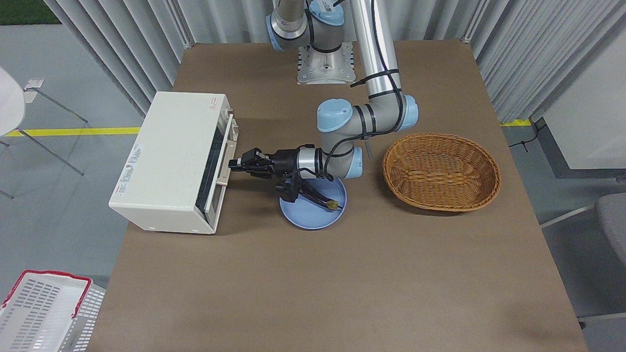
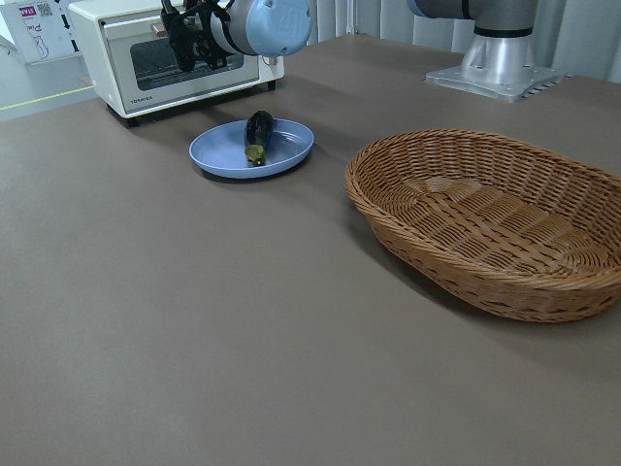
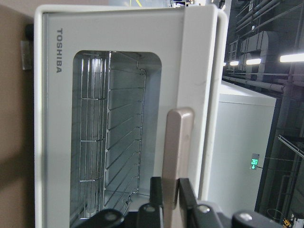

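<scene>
A white Toshiba toaster oven (image 1: 161,158) sits on the left of the table, its glass door slightly tilted out from the body, with wire racks seen through the window in the wrist view. My gripper is shut on the pinkish door handle (image 3: 178,137). Just below my wrist, a blue plate (image 1: 299,214) holds a dark eggplant (image 1: 320,199) with a green stem end.
A wicker basket (image 1: 441,173) stands to the right of the plate. The near half of the brown table (image 1: 346,281) is clear. A white laundry basket (image 1: 44,305) lies off the table at lower left.
</scene>
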